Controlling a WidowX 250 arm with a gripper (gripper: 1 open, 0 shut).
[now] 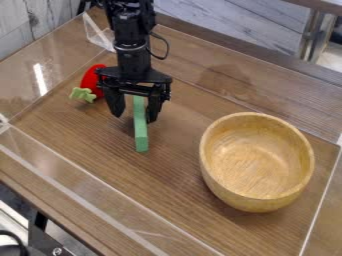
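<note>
My black gripper is over a flat green strip lying on the wooden table, its fingers spread on either side of the strip's upper part. Whether the fingers touch the strip is hard to tell. A red object and a small light green piece lie left of the gripper, partly behind it.
A large pale wooden bowl fills the right front. The table is clear at front left and back right. Walls or raised edges border the back.
</note>
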